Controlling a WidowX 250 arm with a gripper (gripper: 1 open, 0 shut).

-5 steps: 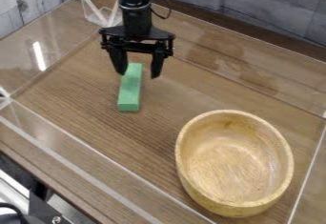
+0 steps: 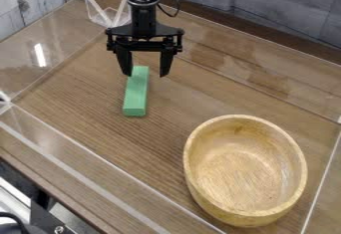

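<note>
My gripper hangs open at the upper middle, its black fingers spread apart above a green rectangular block. The block lies lengthwise on the wooden table, its far end just below the gripper. Nothing shows held between the fingers; whether they touch the table is unclear.
A large tan round bowl sits at the lower right. The table around the block and to the upper right is clear. The table's edges show at the upper left and top right.
The gripper rose and moved back slightly from the block's far end with its fingers spread. The block and bowl have not visibly moved.
</note>
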